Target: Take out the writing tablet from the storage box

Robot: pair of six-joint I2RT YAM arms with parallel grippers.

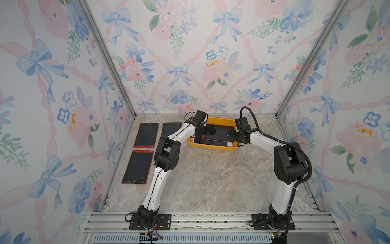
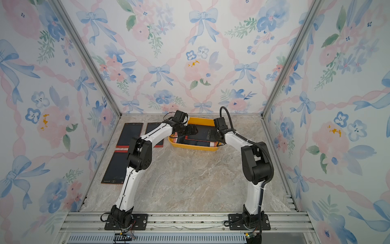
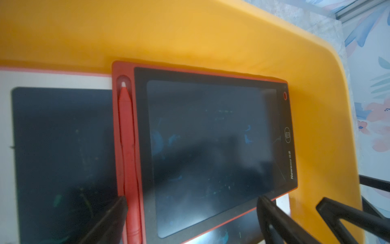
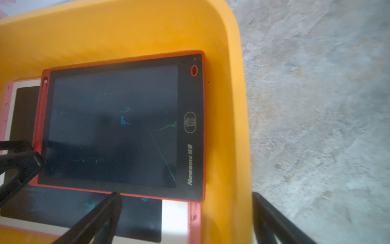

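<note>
In the yellow storage box (image 1: 215,147) lies a red-edged dark writing tablet (image 3: 219,154), on top of a white-and-pink framed tablet (image 4: 174,215). Its red pen strip is on its left side, and its right edge lies close to the box's right wall (image 4: 227,122). My left gripper stands open above the red tablet, one blurred finger near the pen strip. At the box's right end, my right gripper is open too; one finger appears over the box and the other beyond the right wall, outside. Nothing is between my left gripper's fingers, but the box's right wall is between my right gripper's fingers.
To the left, several red-edged tablets lie on the table, among them a front tablet (image 1: 138,166) and a back tablet (image 1: 146,135). In front of the box the marbled table (image 1: 211,179) is clear. Both grippers work close together over the box.
</note>
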